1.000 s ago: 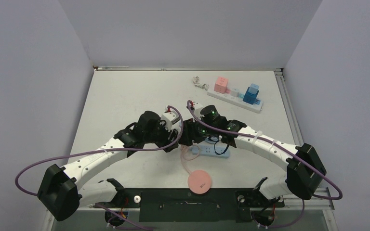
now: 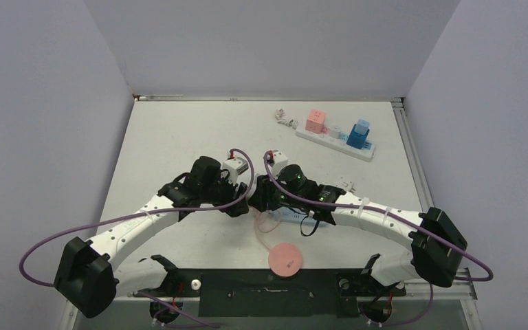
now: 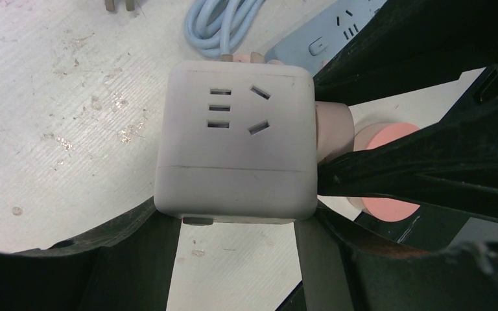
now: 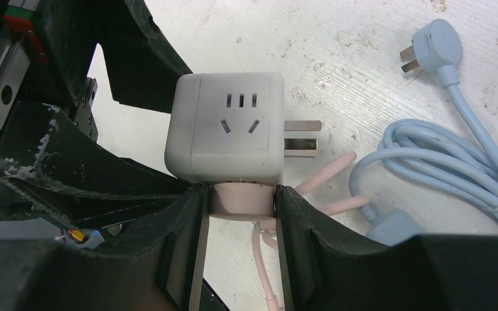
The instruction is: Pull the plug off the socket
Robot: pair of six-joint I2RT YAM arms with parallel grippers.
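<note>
A white cube socket [image 3: 237, 129] with slotted outlets is gripped along its lower edge by my left gripper, which is shut on it. Two metal prongs [image 4: 303, 137] stick out of one side of the cube. Against another of its faces sits a pink plug [image 4: 242, 199], touching it with no gap that I can make out. My right gripper is shut on this plug from both sides. In the top view the two grippers meet near the table's middle, and they hide the socket and plug almost wholly.
A pink disc [image 2: 285, 259] lies at the table's front, with a pink cord [image 4: 260, 265] running below the plug. A coiled blue cable [image 4: 428, 162] and blue power strip [image 3: 311, 48] lie nearby. At the back right stands a white strip [image 2: 335, 142] bearing cubes. The table's left is clear.
Both grippers have shifted slightly left in the top view, the right one also a little toward the front. More of the blue strip is now covered by the right arm.
</note>
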